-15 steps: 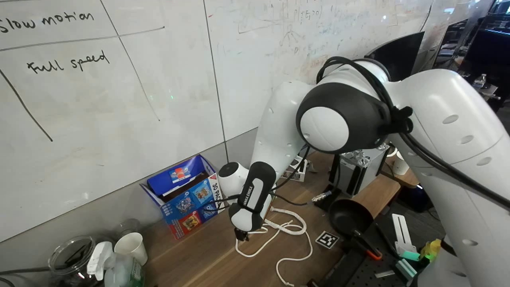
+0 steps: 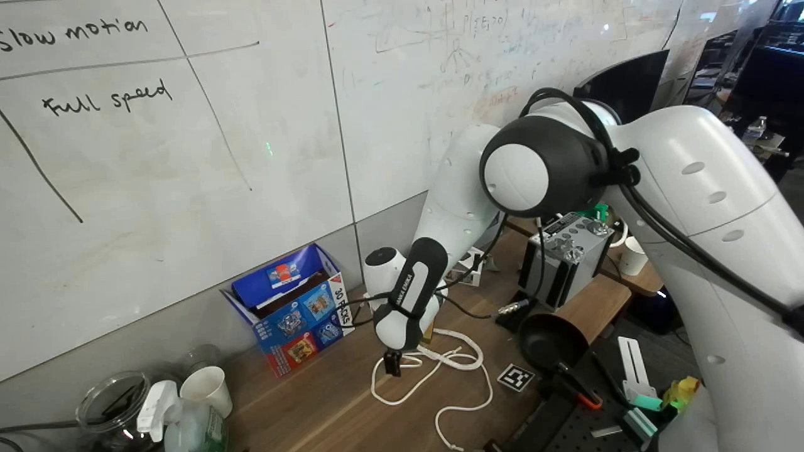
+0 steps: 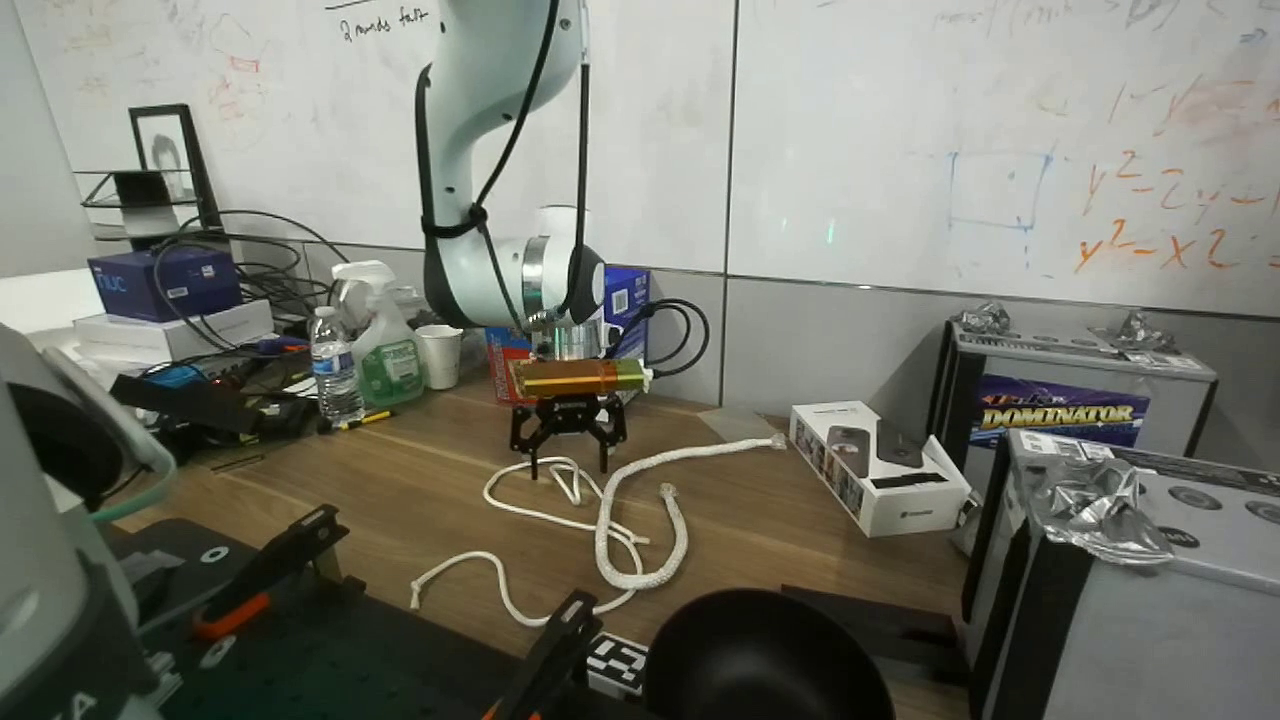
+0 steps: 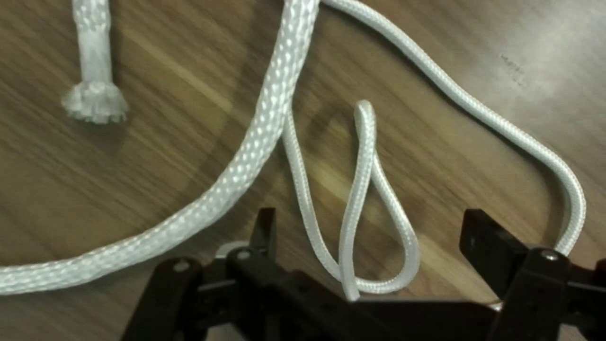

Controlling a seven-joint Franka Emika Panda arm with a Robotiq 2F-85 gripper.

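Note:
A thin white rope (image 3: 501, 590) lies in loose curves on the wooden table. Across it runs a thicker braided white rope (image 4: 233, 178), with a frayed end at the upper left of the wrist view. My gripper (image 3: 570, 466) points down above the ropes, its fingers wide apart and nothing between them. In the wrist view a narrow loop of the thin rope (image 4: 347, 216) shows ahead of the gap between my black fingers. Exterior view 1 shows the gripper (image 2: 392, 363) over the rope's left side, partly hidden by the arm.
A blue snack box (image 2: 301, 316) stands against the wall, near the arm. Left of it are a paper cup (image 2: 208, 390) and a spray bottle (image 3: 390, 348). A white phone box (image 3: 882, 468) and a black pan (image 3: 768, 660) lie to the right. Bare table lies left of the ropes.
In exterior view 1 the arm and gripper have shifted to the right and away from the snack box, with the hand now a little higher. The ropes look unmoved.

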